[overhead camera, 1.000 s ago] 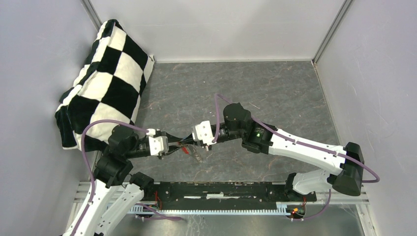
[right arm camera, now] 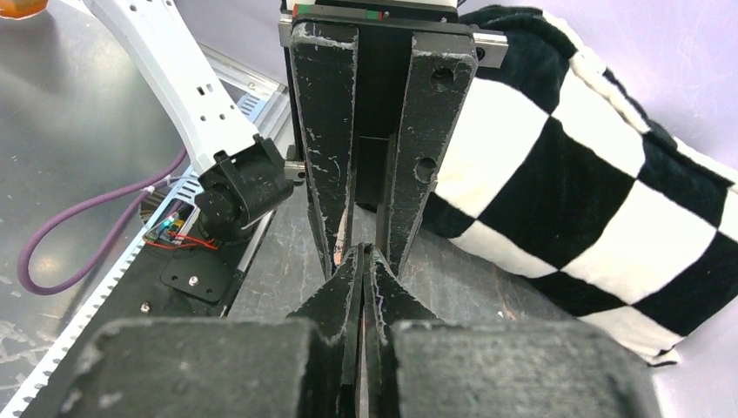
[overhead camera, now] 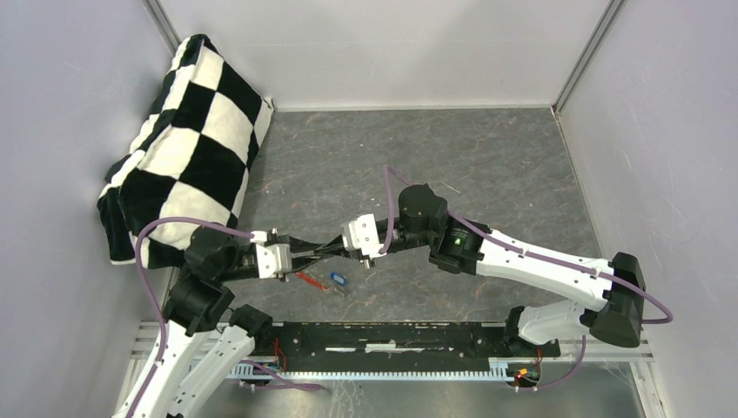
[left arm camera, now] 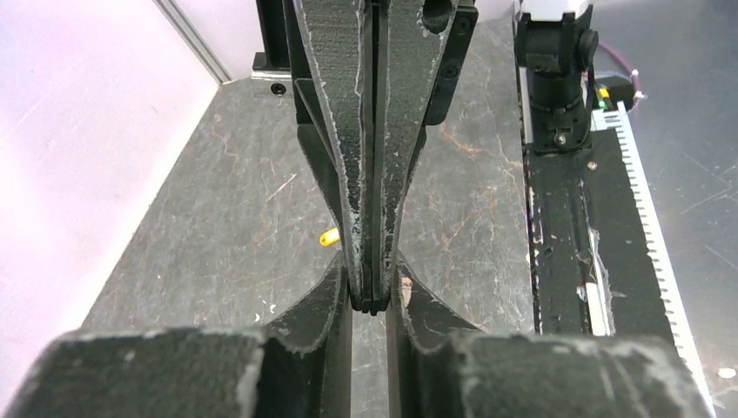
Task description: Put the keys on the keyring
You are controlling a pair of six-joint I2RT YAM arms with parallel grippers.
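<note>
Below the meeting grippers in the top view, the red grip of a metal key holder (overhead camera: 311, 279), a blue tag (overhead camera: 338, 279) and a faint silvery key (overhead camera: 338, 290) lie close together, seemingly on the floor. My left gripper is closed around the tips of my right gripper, a narrow gap showing between the left fingers. The right fingers (left arm camera: 402, 148) are pressed together, with no object visible between them. A small yellow tag (left arm camera: 330, 237) shows past the right fingers in the left wrist view. I cannot make out the keyring.
A black-and-white checkered cushion (overhead camera: 200, 144) fills the left side against the wall. Dark rail hardware (overhead camera: 383, 340) runs along the front edge. The grey floor (overhead camera: 400, 144) is clear toward the back and the right.
The red grip and key have shifted left and down in the top view. The blue tag, before mostly hidden by the fingers, now shows below them. Both arms have barely moved.
</note>
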